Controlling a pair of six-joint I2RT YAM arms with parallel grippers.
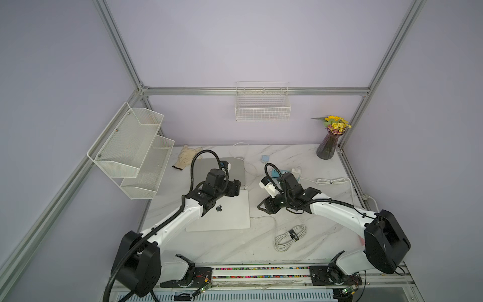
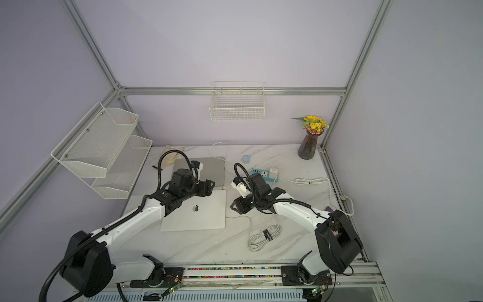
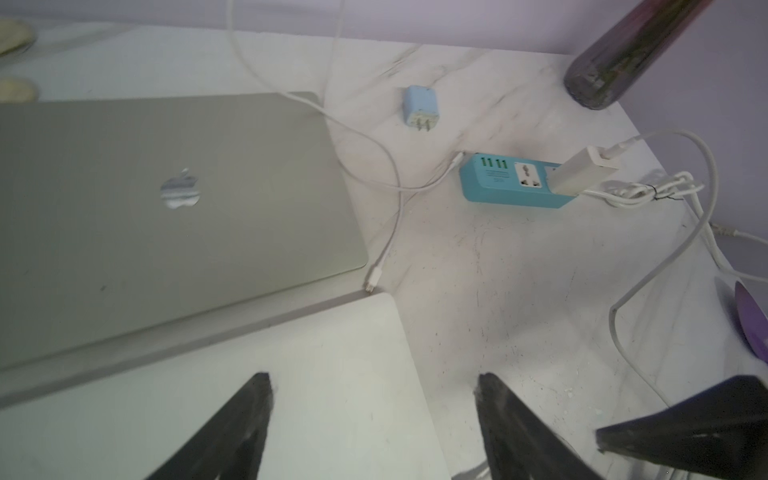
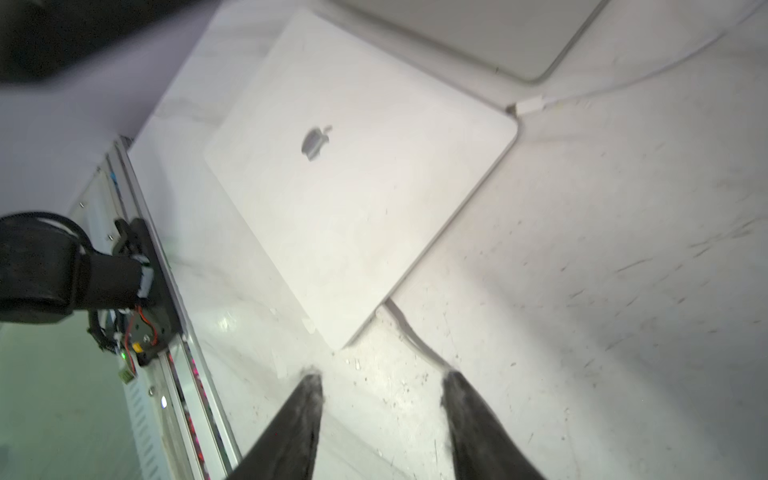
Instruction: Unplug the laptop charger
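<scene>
The white charger block (image 3: pixel 581 171) sits plugged into the right end of the blue power strip (image 3: pixel 504 182). From it a white cable (image 3: pixel 672 264) runs to a coil (image 1: pixel 290 237), and a stretch meets the right side of the near silver laptop (image 4: pixel 360 192), which is closed. My left gripper hovers over that laptop's far right part, open, its fingers apart with nothing between them. Just right of the laptop, above bare table, my right gripper also stands open and empty. In the top left view my right arm partly covers the strip.
A darker closed laptop (image 3: pixel 160 216) lies behind the near one. A loose white cable end (image 3: pixel 373 278) rests between the two, its other end at the strip's left side. A blue adapter (image 3: pixel 421 106), a vase (image 1: pixel 328 145) and a glove (image 1: pixel 187 155) stand farther back. Front table is mostly clear.
</scene>
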